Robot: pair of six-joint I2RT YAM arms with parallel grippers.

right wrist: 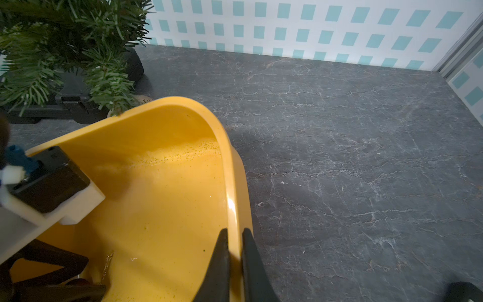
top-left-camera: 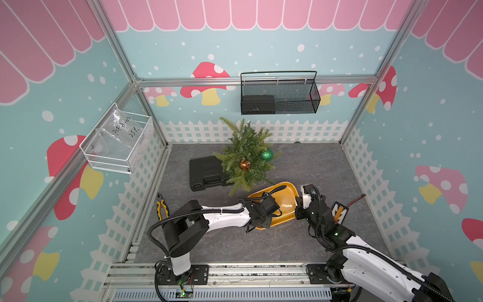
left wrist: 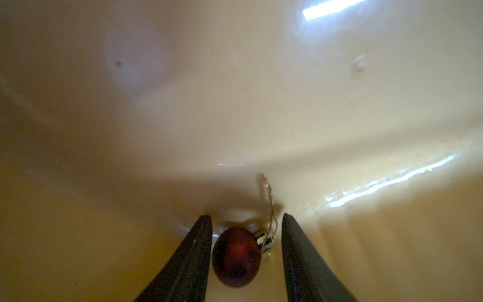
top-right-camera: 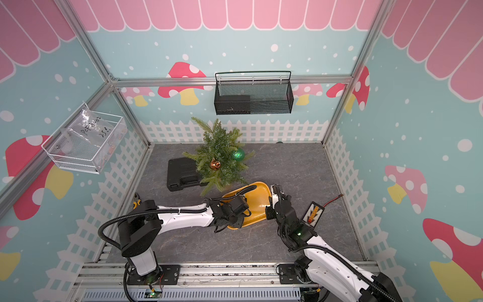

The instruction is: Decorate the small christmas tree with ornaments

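The small tree stands at table centre with a copper ball and a green ball on it. The yellow tray lies in front of it. In the left wrist view my left gripper is open inside the tray, a dark red bauble with a gold string between its fingers, not visibly gripped. In the right wrist view my right gripper is shut on the tray's right rim.
A black case lies left of the tree, pliers at the far left, a small tool set right of the right arm. The back right table is clear. Wire baskets hang on the walls.
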